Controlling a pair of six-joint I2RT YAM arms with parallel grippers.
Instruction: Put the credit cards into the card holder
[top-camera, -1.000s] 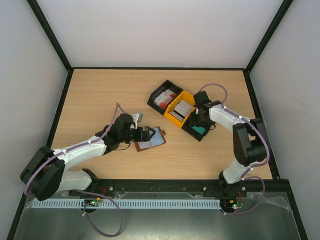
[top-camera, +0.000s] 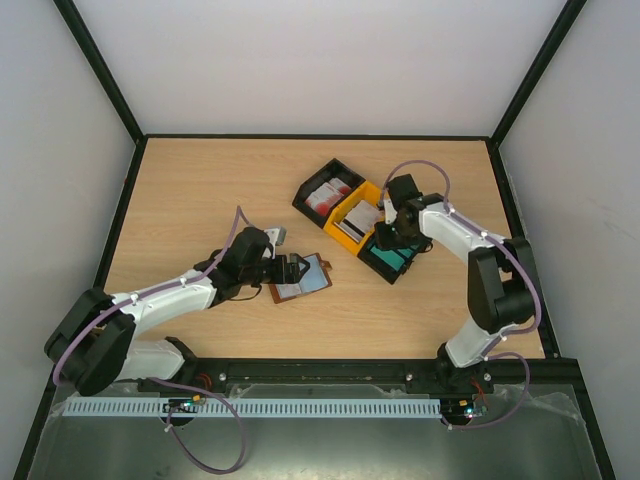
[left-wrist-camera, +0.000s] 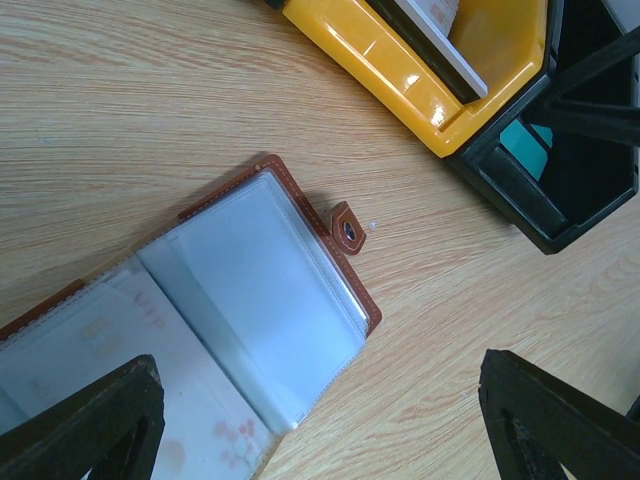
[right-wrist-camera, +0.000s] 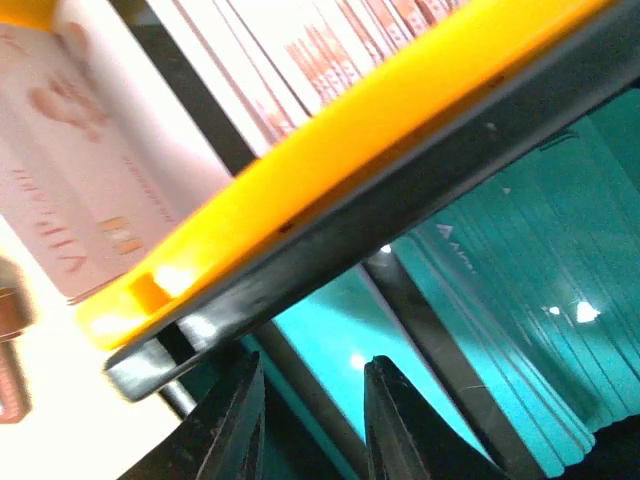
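The brown-edged card holder (left-wrist-camera: 255, 290) lies open on the table with clear pockets; pale printed cards show in one pocket. Over it, my left gripper (top-camera: 294, 270) stands open, its fingers (left-wrist-camera: 110, 425) wide apart and nothing between them. Teal cards (right-wrist-camera: 510, 300) with black stripes fill the near black box (right-wrist-camera: 290, 240). My right gripper is down in that box, its fingertips (right-wrist-camera: 380, 385) a small way apart. Teal and a black stripe show between them, but whether a card is pinched cannot be made out. The arm hides this spot from above.
A yellow box (top-camera: 345, 236) holding whitish cards (top-camera: 362, 217) adjoins the near black box. Beyond it is another black box (top-camera: 300, 200) with red and white cards (top-camera: 328, 195). Bare wood surrounds the holder and lies in front of the boxes.
My right gripper has shifted slightly to the left. The near black box has moved a little left too, and more of its teal cards show. The left gripper has hardly moved.
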